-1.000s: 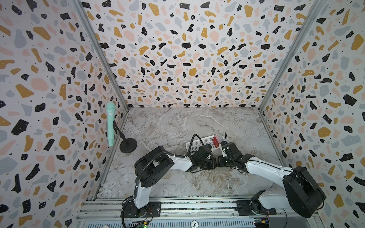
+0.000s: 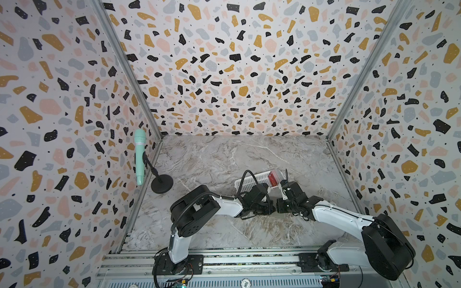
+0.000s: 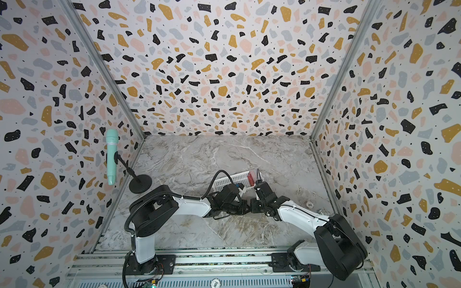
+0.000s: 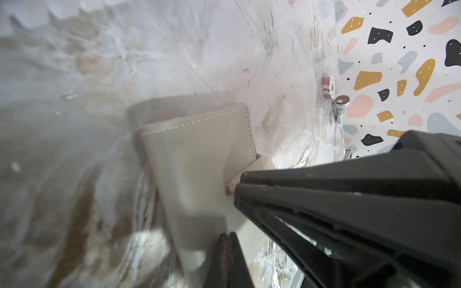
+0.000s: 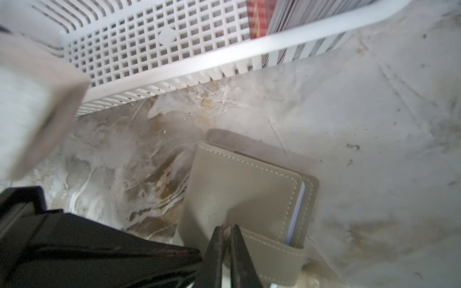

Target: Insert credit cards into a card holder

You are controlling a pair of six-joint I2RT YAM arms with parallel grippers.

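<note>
A beige card holder (image 5: pixel 240 189) with stitched edges lies on the marble table between my grippers. A pale card edge (image 5: pixel 295 211) shows along one side of it. Its strap (image 5: pixel 269 244) reaches the tips of my right gripper, whose fingers are close together with the strap's end at or between them; whether they grip it is unclear. My left gripper is shut over the holder (image 4: pixel 192 168), nothing visible between its fingertips. From the top left view, both grippers meet nearly tip to tip and hide most of the holder.
Just behind the holder stands a white mesh basket (image 5: pixel 158 48) with striped and red cards (image 5: pixel 307 16) at its right end. A mint microphone (image 2: pixel 139 158) on a black stand (image 2: pixel 162 183) is at the left. The table's back is clear.
Over the last second my right gripper has shifted slightly right and toward the front. The left arm, basket and microphone look unmoved.
</note>
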